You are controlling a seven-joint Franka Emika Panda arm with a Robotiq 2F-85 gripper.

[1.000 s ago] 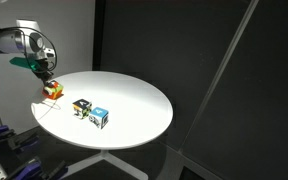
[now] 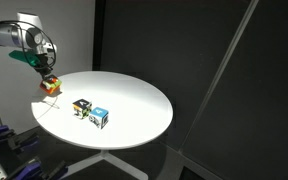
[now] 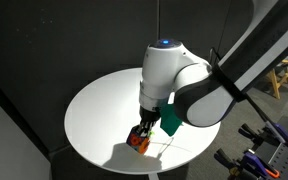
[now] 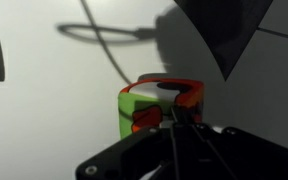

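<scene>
A small box (image 4: 162, 105) with red, green and white faces is near the table's edge. In the wrist view it lies right under my gripper, whose dark fingers overlap its near part. Those fingers look shut; whether they grip any part of the box cannot be told. From the first exterior side, the box (image 2: 50, 86) is just beneath the hand, at the left of the round table. The second exterior view has the red box (image 3: 137, 138) looking tilted below the white arm (image 3: 174, 85); contact with the tabletop is unclear.
Two more small boxes, one black and multicoloured (image 2: 81, 107) and one blue and white (image 2: 99, 117), stand close together on the white round table (image 2: 129, 90). The table's far side and right are bare. Dark floor surrounds it.
Over the last second the arm has shifted slightly. The red-green box appears a little higher and further left, and more tilted. The other two boxes have stayed put.
</scene>
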